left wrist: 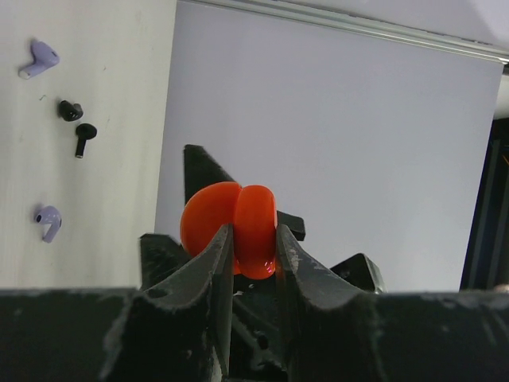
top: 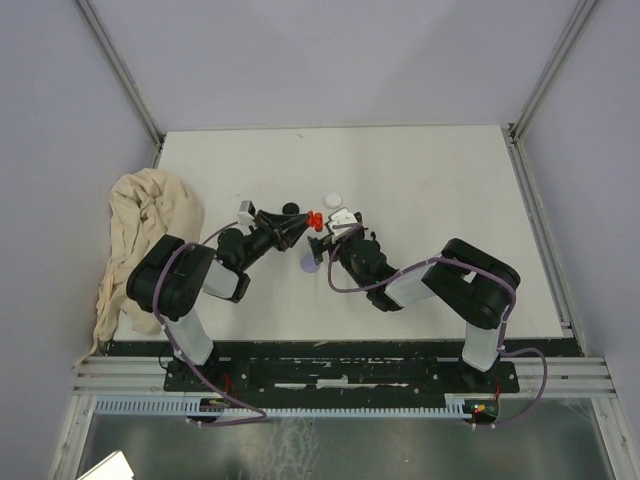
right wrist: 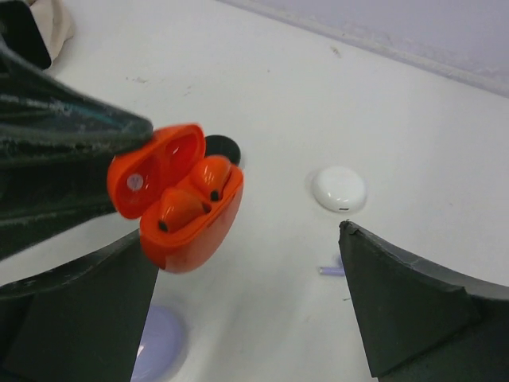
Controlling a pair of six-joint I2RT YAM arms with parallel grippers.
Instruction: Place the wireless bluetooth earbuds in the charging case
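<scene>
Held above the table, the orange charging case (right wrist: 195, 227) has its lid raised, and my left gripper is shut on it. Two orange earbuds, one at the back (right wrist: 211, 175) and one at the front (right wrist: 180, 208), sit side by side in its slots, their rounded tops showing. My right gripper stands open, holding neither earbud. In the right wrist view the case appears just beyond its left finger (right wrist: 95, 318). Behind the case, the left wrist view shows dark right-gripper parts (left wrist: 205, 171); whether they touch it I cannot tell.
On the white table lie a white case (right wrist: 339, 189), a black case (right wrist: 223, 148) and a purple case (right wrist: 157, 342). Loose purple earbuds (left wrist: 49, 219) and black earbuds (left wrist: 86, 131) lie there too. A beige cloth (top: 150, 215) covers the left edge. The table's right side is bare.
</scene>
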